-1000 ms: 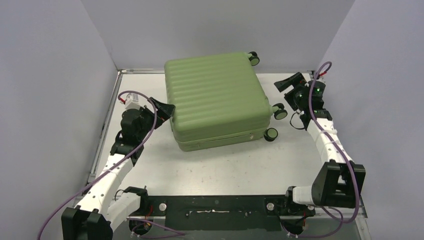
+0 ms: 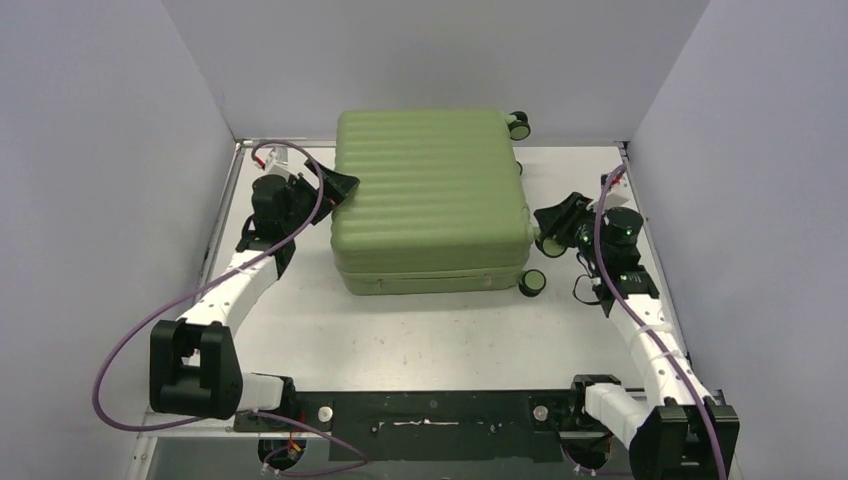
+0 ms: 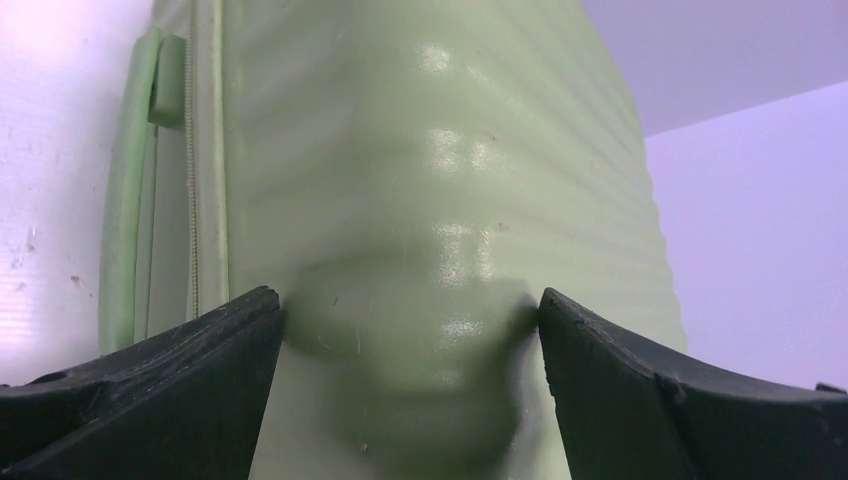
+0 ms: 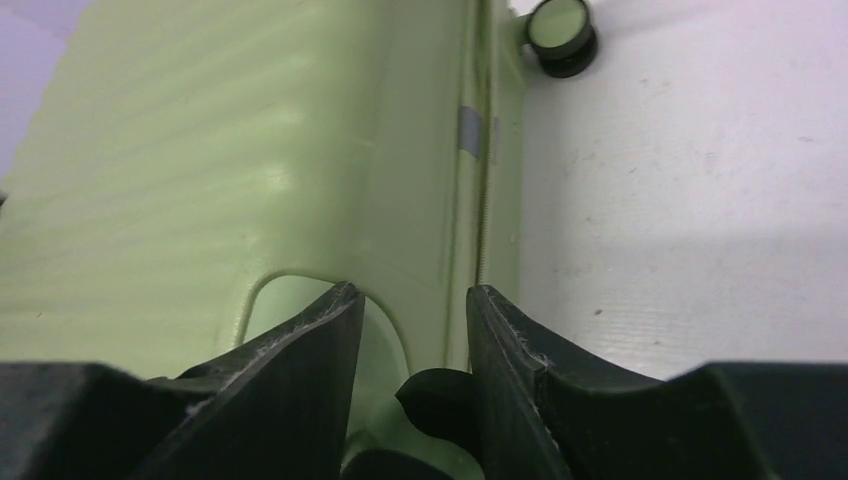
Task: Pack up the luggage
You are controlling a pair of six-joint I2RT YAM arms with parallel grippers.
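Observation:
A closed green suitcase (image 2: 430, 190) lies flat on the white table, its ribbed side up and its wheeled end to the right. Against its left end sits my left gripper (image 2: 338, 195). In the left wrist view, its fingers (image 3: 210, 370) are spread wide against the smooth green shell, with the shell bulging between them. At the front right corner my right gripper (image 2: 548, 222) is shut on the upper wheel (image 2: 553, 246). The right wrist view shows the dark wheel (image 4: 440, 400) between the two fingers, its lower part hidden.
Another wheel (image 2: 532, 283) stands out below the gripped one, and a further wheel (image 2: 518, 126) is at the back right corner. Bare table (image 2: 430, 345) lies in front of the suitcase. Grey walls close in the left, right and back.
The suitcase has turned from a slant to nearly square with the table. My right gripper has come down and left onto the wheel; the left has moved slightly toward the back.

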